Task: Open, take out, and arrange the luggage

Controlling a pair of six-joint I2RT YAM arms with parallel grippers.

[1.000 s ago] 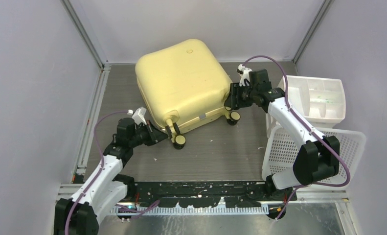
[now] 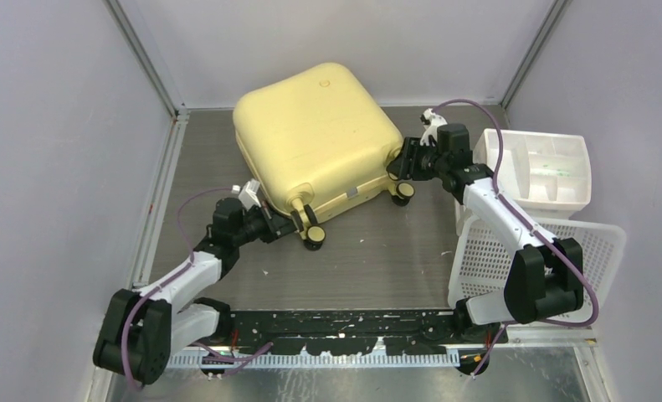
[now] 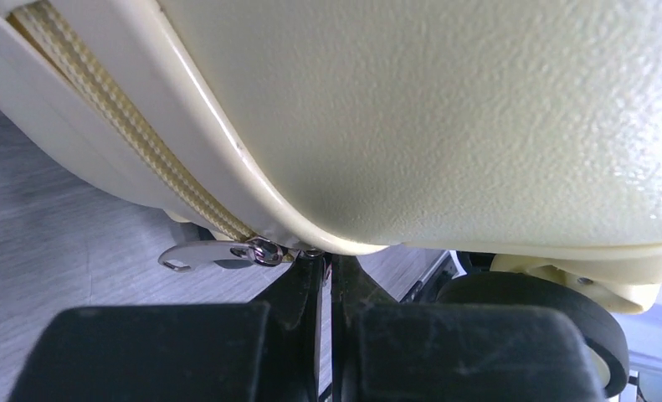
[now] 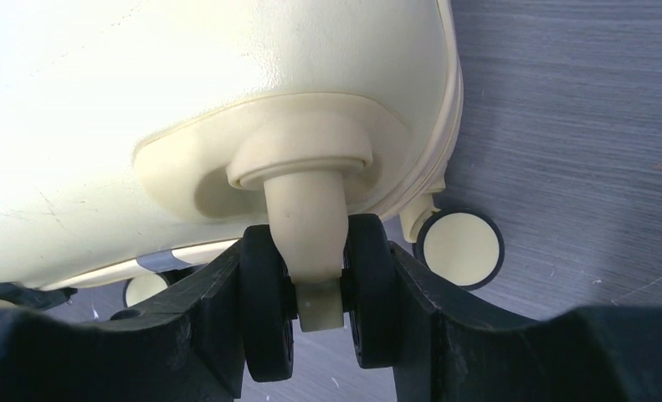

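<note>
A cream-yellow suitcase (image 2: 319, 126) lies on its side across the back of the table, wheels toward me. At its near left corner, the left gripper is shut, its tips up against the zipper corner under the shell's edge. A metal zipper pull (image 3: 202, 254) hangs just left of those tips; whether something thin is pinched cannot be made out. On the right side, my right gripper is shut around a wheel stem (image 4: 306, 213) of the suitcase. Black wheels, one of them a near wheel (image 2: 314, 238), stick out at the front.
Right of the suitcase stand a white compartment tray (image 2: 553, 172) and a white perforated basket (image 2: 599, 251), with the right arm reaching over them. Bare wooden tabletop (image 2: 369, 268) lies in front of the suitcase. Grey walls close in the sides and back.
The suitcase has shifted slightly to the right, the right gripper moving along with it at the stem. My left gripper has moved rightward and a little toward the back along the suitcase's near corner.
</note>
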